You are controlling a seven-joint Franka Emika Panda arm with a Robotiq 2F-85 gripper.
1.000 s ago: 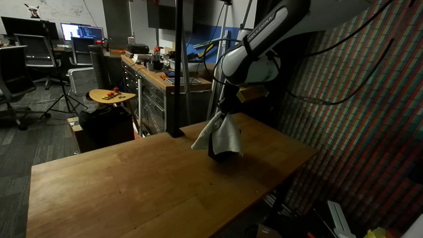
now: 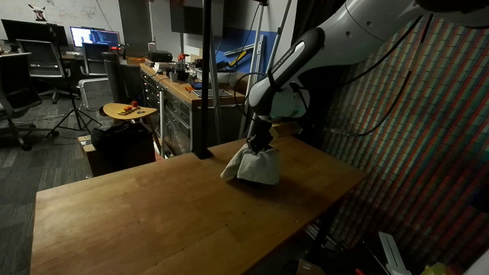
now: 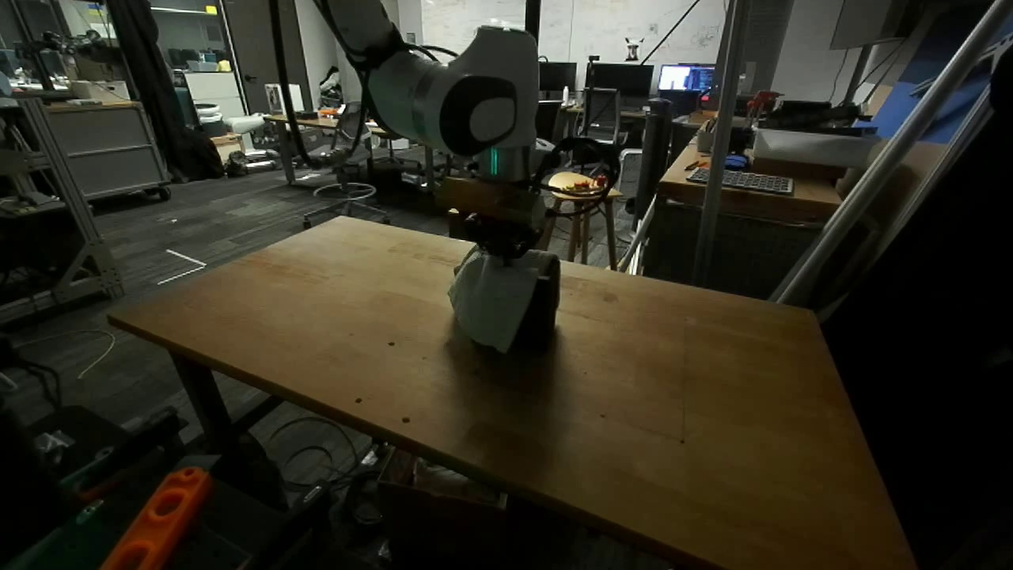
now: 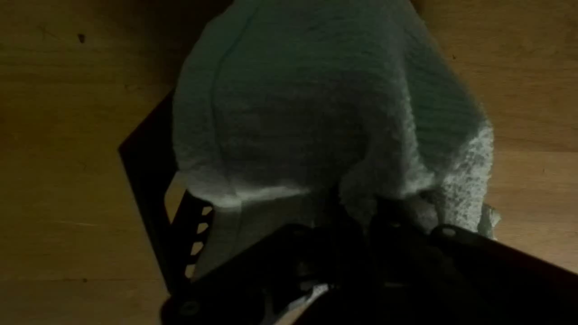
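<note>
A pale grey-white towel [image 2: 259, 165] hangs in folds from my gripper [image 2: 259, 146], which is shut on it. Beneath and beside the towel stands a black container [image 3: 544, 299] on the table, partly covered by the towel. In the wrist view, the black container [image 4: 154, 178] shows slots and holes along its left part, and the towel [image 4: 292, 108] drapes across most of it. My dark fingers press into the folds, so their tips are hard to make out. Whether part of the towel lies inside the container cannot be told.
The wooden table [image 2: 151, 215] is otherwise bare, with wide free room around the container. A black upright post [image 2: 204, 91] stands at its far edge. Past that edge is a workbench [image 2: 192, 94] with a keyboard and tools.
My gripper has come down towards the table and slightly left in exterior view 1. The towel, stretched taller before, now sits lower and more bunched, hiding more of the black container.
</note>
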